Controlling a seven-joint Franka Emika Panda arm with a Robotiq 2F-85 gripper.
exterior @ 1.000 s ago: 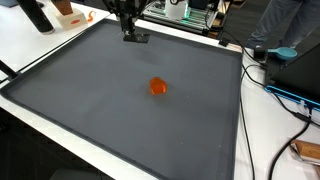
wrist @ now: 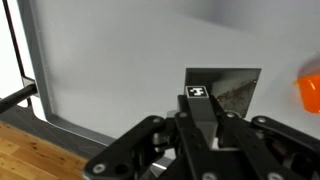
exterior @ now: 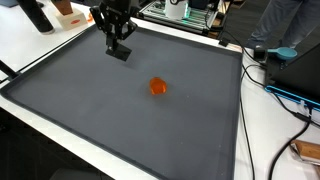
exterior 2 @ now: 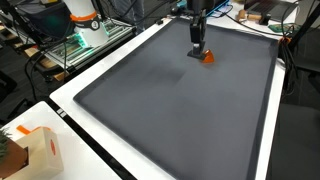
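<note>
A dark, flat square piece (exterior: 119, 51) hangs at the tip of my gripper (exterior: 116, 42), toward the far left part of the grey board. The wrist view shows the dark square (wrist: 238, 92) just beyond the shut gripper, with a small pale part between the fingers. How high it stands above the board is hard to tell. An orange object (exterior: 158, 87) rests on the board, apart from the square. It appears at the right edge of the wrist view as an orange shape (wrist: 311, 92), and close beside the gripper in exterior view 2, as an orange piece (exterior 2: 208, 58).
The grey board (exterior: 150, 135) is bare apart from these things, with wide free room toward the near side. A dark grey rim surrounds it. Cables (exterior: 262, 85) run beyond its right side, and an orange-and-white container (exterior: 65, 10) stands past the far left corner.
The orange object has stayed in place.
</note>
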